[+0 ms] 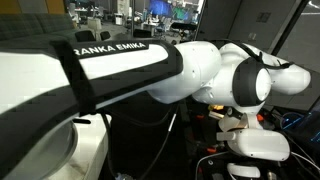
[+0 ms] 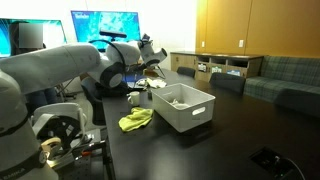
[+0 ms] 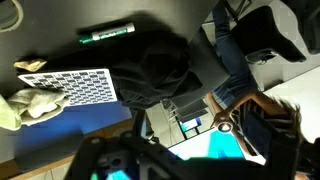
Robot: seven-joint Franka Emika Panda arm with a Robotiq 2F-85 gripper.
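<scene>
In the wrist view my gripper stands open, its dark fingers apart with nothing seen between them. Beyond the fingers are a white keyboard (image 3: 70, 87), a green marker (image 3: 107, 33) and a crumpled black cloth (image 3: 155, 65). A pale cloth (image 3: 38, 104) lies by the keyboard's left end. A grey box (image 2: 180, 107) with something inside stands on the dark table in exterior view 2, with a yellow cloth (image 2: 136, 119) in front of it. My arm reaches away from both. The fingertips are too small or hidden to make out in the exterior views.
A white mug (image 2: 133, 99) is left of the box. Much of the dark table (image 2: 225, 150) to the right is bare, apart from a small black item (image 2: 273, 162) near its edge. A person in jeans (image 3: 232, 65) is close by on the right in the wrist view.
</scene>
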